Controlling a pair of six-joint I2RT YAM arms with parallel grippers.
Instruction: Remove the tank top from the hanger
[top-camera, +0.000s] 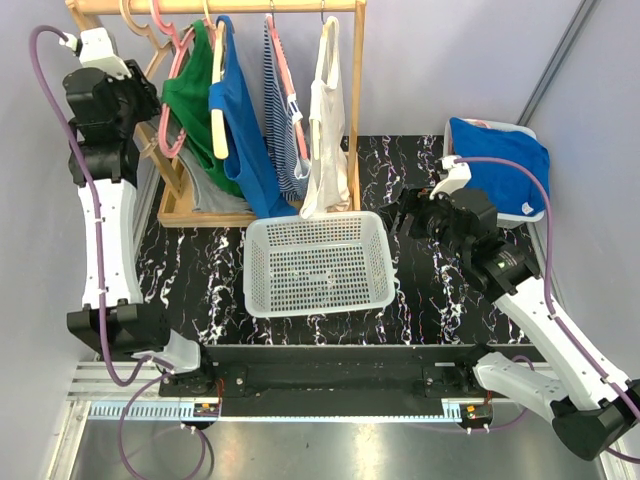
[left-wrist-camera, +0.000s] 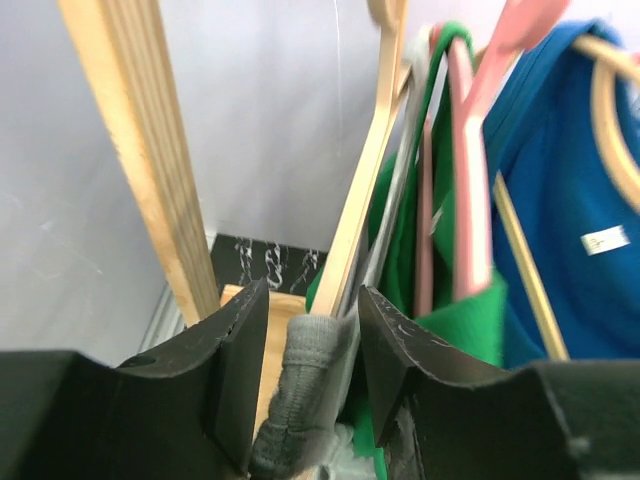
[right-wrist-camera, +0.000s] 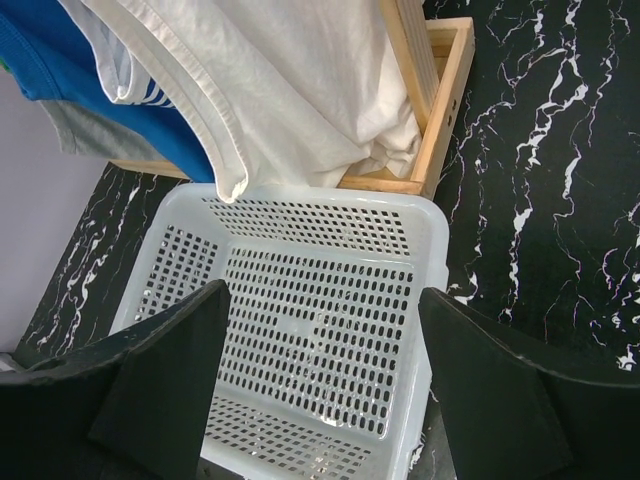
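My left gripper is at the rack's upper left. In the left wrist view its fingers stand partly apart around the bunched grey cloth at a wooden hanger; whether they grip it is unclear. Beside it hang a green garment on a pink hanger and a blue one. A striped garment and a white one hang further right. My right gripper stands open right of the white garment, its fingers empty.
The wooden rack holds the hangers. An empty white basket lies in front of it. A second basket with blue cloth sits at the back right. Dark marble floor is clear between the right arm and the rack.
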